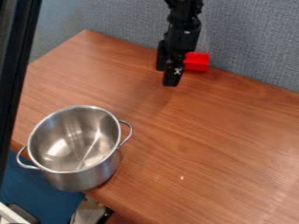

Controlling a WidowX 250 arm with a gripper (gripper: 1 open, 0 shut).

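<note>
My black gripper (pixel 169 70) is low over the back of the wooden table, open by its look, its fingertips just in front of a red block (pixel 197 61). The block lies near the grey back wall, partly hidden behind the gripper. I cannot tell whether the fingers touch it. A steel pot (pixel 73 149) with two wire handles stands at the front left of the table.
The wooden table (pixel 222 149) is clear in the middle and on the right. A grey fabric wall (pixel 257 44) runs along the back. A dark frame stands at the left edge, above a blue surface.
</note>
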